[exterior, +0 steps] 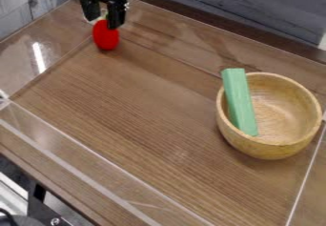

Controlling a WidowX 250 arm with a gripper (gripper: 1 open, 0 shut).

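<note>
My gripper (99, 16) is at the top left of the table, its dark body just above a red rounded object (106, 36). The fingertips are small and hard to make out at this size; nothing visible is held between them. The red object rests on the wooden table (152, 125).
A round wooden bowl (287, 111) stands at the right, with a long green object (239, 101) lying on its left part. The middle and front of the table are clear. A dark gap with cables runs along the left edge.
</note>
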